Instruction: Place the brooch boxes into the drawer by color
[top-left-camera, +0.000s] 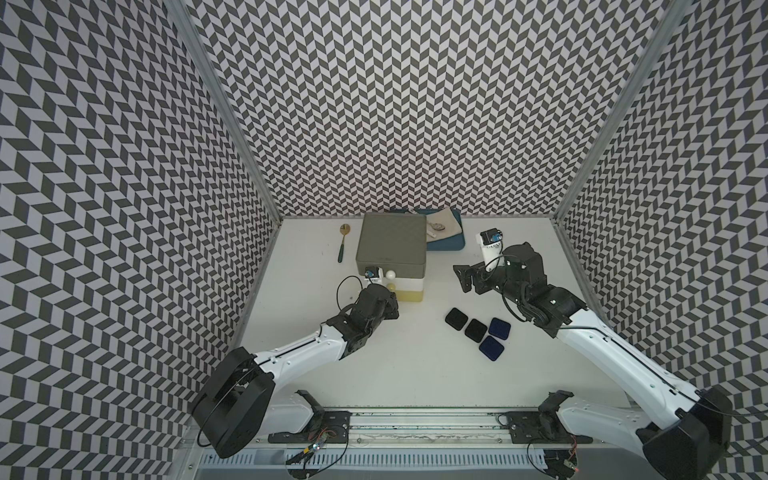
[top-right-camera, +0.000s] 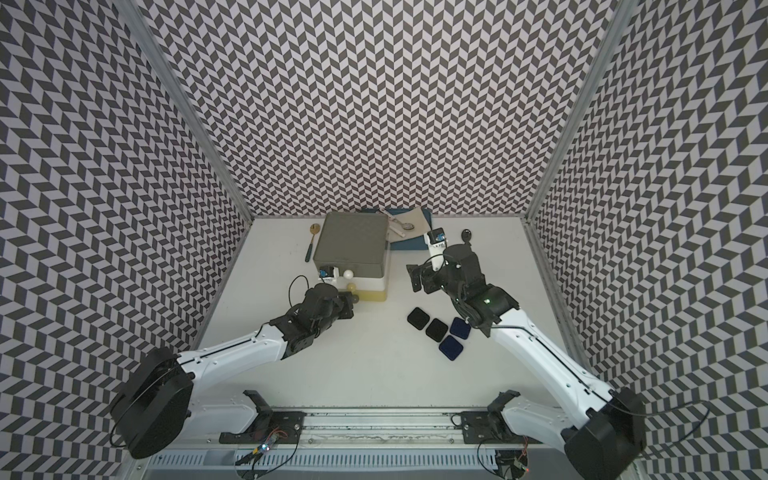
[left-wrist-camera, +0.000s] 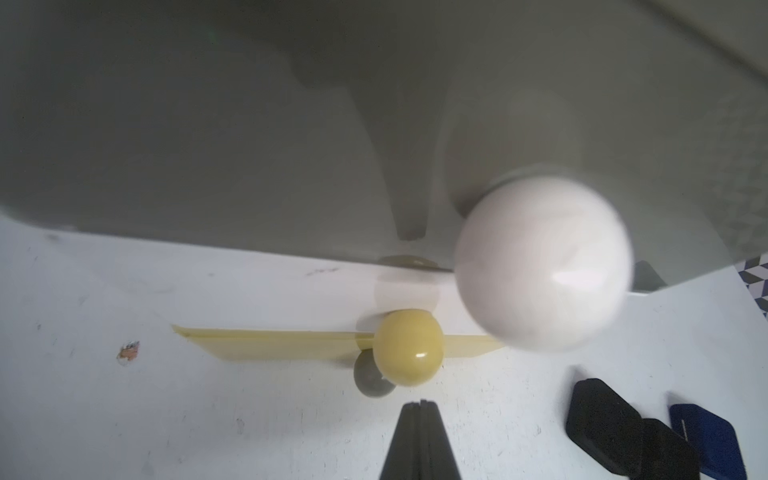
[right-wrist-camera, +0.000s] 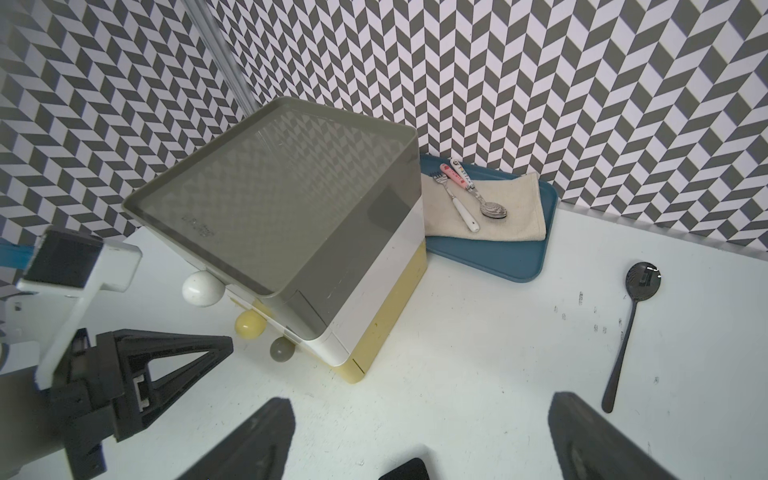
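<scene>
The drawer unit (right-wrist-camera: 272, 188) has a grey-green top level, a white middle and a yellow bottom, all closed. From its front stick out a white knob (left-wrist-camera: 544, 264), a yellow knob (left-wrist-camera: 408, 348) and a grey knob (left-wrist-camera: 373, 376). My left gripper is shut with its tips together and nothing between them; the yellow knob is clear of the fingers, just beyond the tips. Two black boxes (top-left-camera: 456, 318) and two navy boxes (top-left-camera: 491, 347) lie on the table right of the unit. Above the table, right of the unit, my right gripper is open and empty.
Behind the unit a blue tray (right-wrist-camera: 524, 264) bears a beige cloth and cutlery. A black spoon (right-wrist-camera: 628, 328) lies at the right, a green-handled utensil (top-left-camera: 342, 242) at the left. The table's front middle is bare.
</scene>
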